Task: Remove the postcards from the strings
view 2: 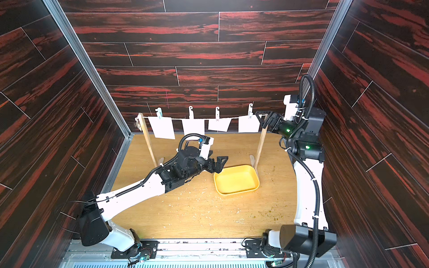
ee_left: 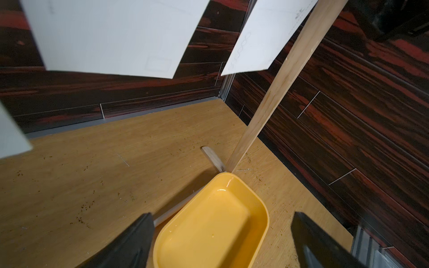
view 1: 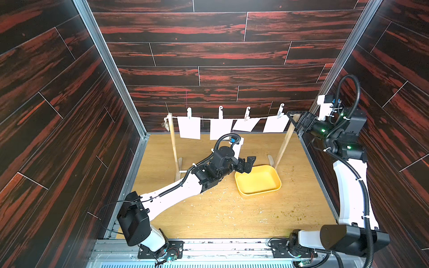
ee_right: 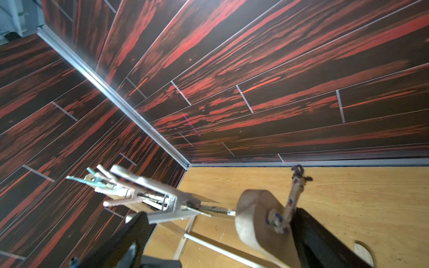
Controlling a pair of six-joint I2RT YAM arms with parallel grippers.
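Note:
Several white postcards hang by clothespins from a string (view 1: 204, 118) between two wooden posts; the leftmost postcard (view 1: 189, 128) and the rightmost postcard (view 1: 275, 124) show in the top left view. My right gripper (view 1: 295, 117) is at the top of the right post (view 1: 284, 145). The right wrist view shows its fingers apart, with the post top (ee_right: 254, 218) close against the right finger and a pale clothespin (ee_right: 176, 203) nearer the left one; whether either touches is unclear. Lower, in front of the rack, my left gripper (view 2: 221, 164) is open and empty.
A yellow tray (view 1: 258, 193) stands on the wooden table by the foot of the right post, right of my left gripper. The rack's left post (view 1: 173, 143) stands behind my left arm. The front of the table is clear apart from small crumbs.

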